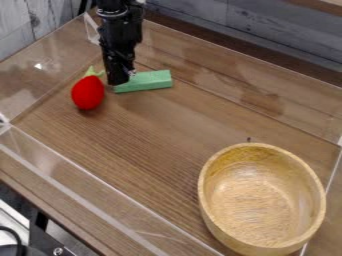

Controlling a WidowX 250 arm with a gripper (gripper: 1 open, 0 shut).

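Observation:
The black arm reaches down from the top left, and its gripper [118,76] is low over the table at the near-left end of a green block [144,80]. The gripper looks shut, though its fingertips are small and dark. A red rounded object [87,93] lies just left of and in front of it, with a small yellow-green piece partly visible behind that.
A large tan round bowl [262,200] sits at the front right. The middle and back right of the wooden table [187,140] are clear. Wooden walls bound the back, and the table's edge runs along the lower left.

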